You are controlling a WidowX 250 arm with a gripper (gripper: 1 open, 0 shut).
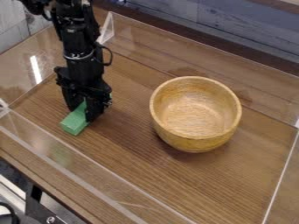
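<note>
My gripper [82, 105] reaches down from the top left onto a green block [75, 122] on the wooden table [176, 184]. Its dark fingers are around the upper end of the block, closed on it; the lower end shows clear of them.
A yellow bowl [195, 112] stands to the right of the gripper, apart from it. The table's front and right are clear, as is the area behind the bowl.
</note>
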